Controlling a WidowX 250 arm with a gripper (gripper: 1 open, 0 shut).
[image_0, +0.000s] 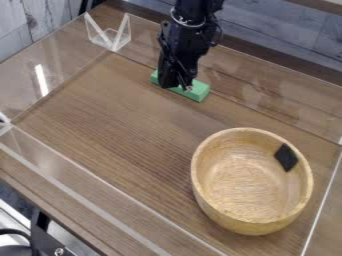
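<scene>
My black gripper (175, 75) hangs at the upper middle of the view, its fingers shut, with nothing visible between them. Just behind and under the fingertips lies a green block (193, 90) on the wooden table (100, 140), partly hidden by the gripper. Whether the fingers touch the block I cannot tell.
A round wooden bowl (251, 200) with a black patch on its right rim fills the lower right. The left and centre of the tabletop are clear. A clear plastic piece stands at the back left edge, and walls border the back.
</scene>
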